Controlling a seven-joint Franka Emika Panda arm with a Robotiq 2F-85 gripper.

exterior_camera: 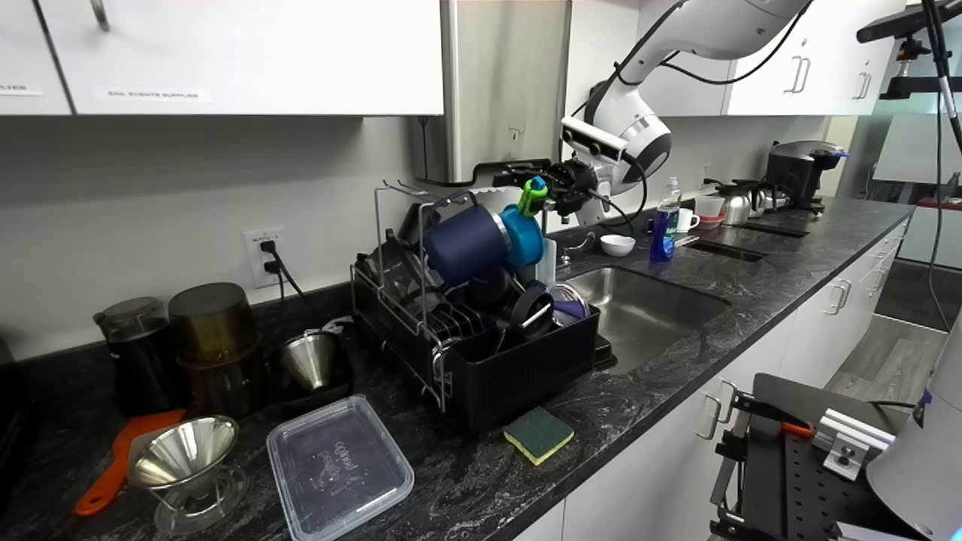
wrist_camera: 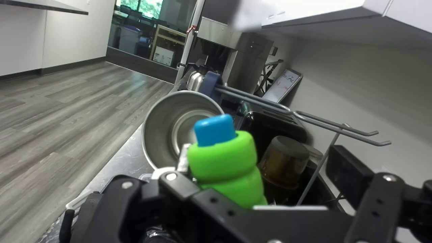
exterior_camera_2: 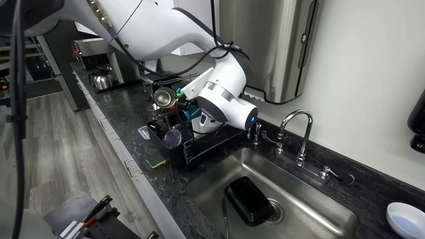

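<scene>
A navy mug (exterior_camera: 466, 239) hangs tilted on the dish rack. Its metal inside (wrist_camera: 170, 121) faces the wrist camera. A teal cup (exterior_camera: 523, 236) sits against its mouth. Just above the teal cup is my gripper (exterior_camera: 537, 191), open. A green ribbed piece (wrist_camera: 224, 164) with a blue tip (wrist_camera: 214, 129) stands between the fingers, closer to the left one, which it partly hides. The right finger's black pad (wrist_camera: 346, 164) is well apart from it. Whether the green piece joins the teal cup is hidden.
The black dish rack (exterior_camera: 532, 379) is crowded with dishes, and its wire prongs (wrist_camera: 340, 127) rise near the gripper. A sponge (exterior_camera: 539, 434) lies in front. The sink (exterior_camera_2: 318, 215) holds a black container (exterior_camera_2: 249, 199). A steel dispenser (exterior_camera_2: 267, 47) hangs close behind the arm.
</scene>
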